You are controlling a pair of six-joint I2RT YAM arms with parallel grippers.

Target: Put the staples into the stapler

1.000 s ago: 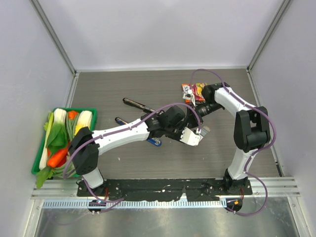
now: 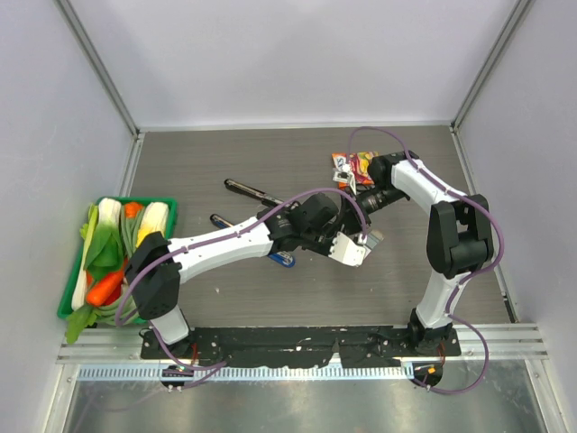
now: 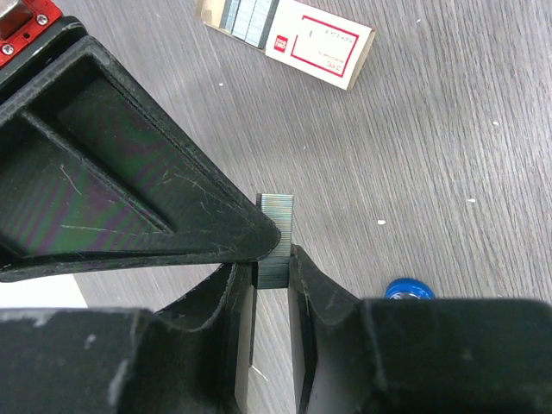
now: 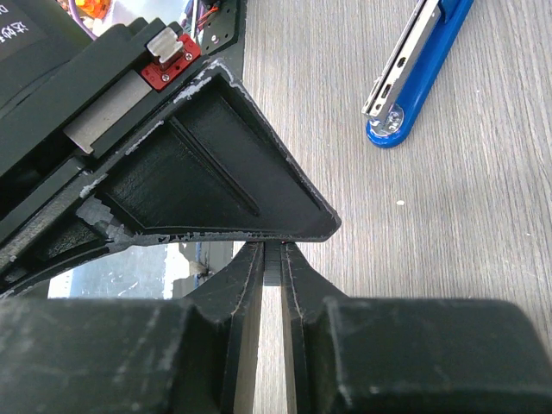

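Both grippers meet near the middle of the table in the top view. A strip of staples [image 3: 276, 224] is between the fingertips of my left gripper, which is shut on it. My right gripper has a small grey piece, likely the same strip, between its fingertips, partly hidden by a black housing. The blue stapler [image 4: 423, 78] lies on the table, its metal channel exposed. An open staple box [image 3: 312, 41] lies on the table in the left wrist view.
A green basket of vegetables [image 2: 113, 257] stands at the left. A colourful packet [image 2: 361, 162] and dark pen-like objects [image 2: 248, 191] lie behind the arms. The front-middle of the table is clear.
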